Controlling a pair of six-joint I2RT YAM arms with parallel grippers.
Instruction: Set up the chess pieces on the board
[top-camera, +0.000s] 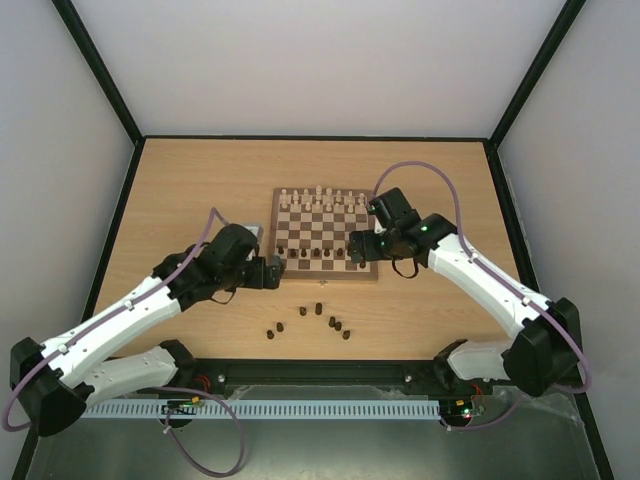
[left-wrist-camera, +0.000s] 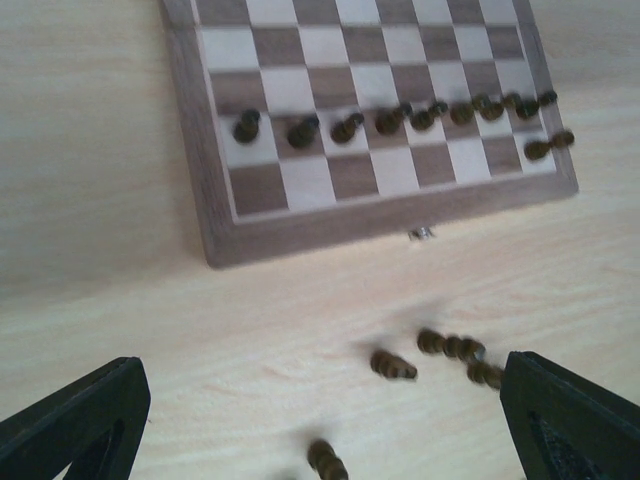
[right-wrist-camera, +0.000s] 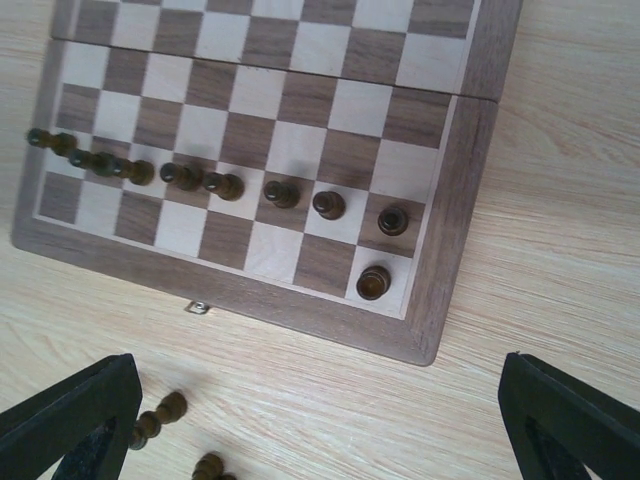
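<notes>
The chessboard (top-camera: 321, 272) lies mid-table, light pieces (top-camera: 318, 200) along its back rows, a row of dark pawns (right-wrist-camera: 328, 204) near the front, and one dark piece (right-wrist-camera: 373, 282) on the front right corner square. Loose dark pieces (left-wrist-camera: 392, 365) lie on the table in front. My left gripper (top-camera: 270, 274) is open, above the board's front left, with table and loose dark pieces between its fingertips in the left wrist view. My right gripper (top-camera: 361, 246) is open, over the board's right side, with nothing between its fingers.
Bare wood surrounds the board (top-camera: 190, 180), widest at both sides.
</notes>
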